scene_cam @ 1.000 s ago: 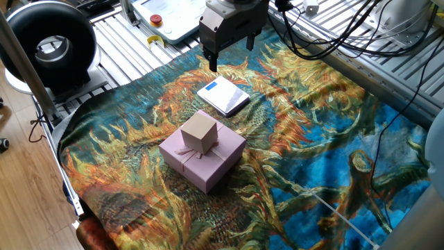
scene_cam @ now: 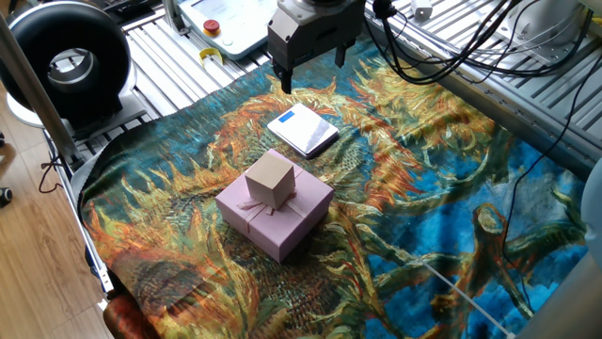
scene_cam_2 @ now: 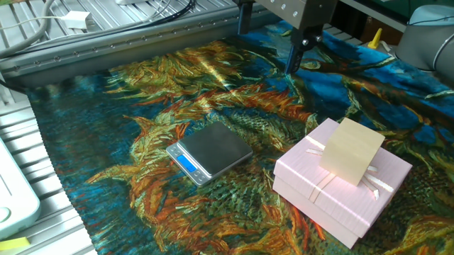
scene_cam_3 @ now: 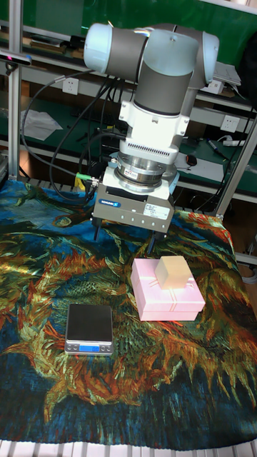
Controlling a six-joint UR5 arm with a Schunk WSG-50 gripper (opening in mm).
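My gripper point(scene_cam_3: 123, 236) hangs above the cloth behind the scale and the box, its two fingers far apart and nothing between them. In exterior view 1 it shows at the top, over the far side of the cloth. A small tan cube point(scene_cam: 270, 181) rests on the lid of a pink gift box point(scene_cam_2: 312, 205) with a ribbon bow. Beside that box, a flat digital scale point(scene_cam_2: 214, 149) lies on the cloth with its lit blue display point(scene_cam_3: 89, 350) and a bare weighing plate.
A patterned, colourful cloth point(scene_cam: 404, 273) covers the table, with free room around box and scale. At the table's edge sits a panel with a red button point(scene_cam: 212, 27). Black cables point(scene_cam: 423, 75) hang near the arm.
My gripper has shifted very slightly left and upward in exterior view 1 during the last second. The cube, box and scale have stayed put.
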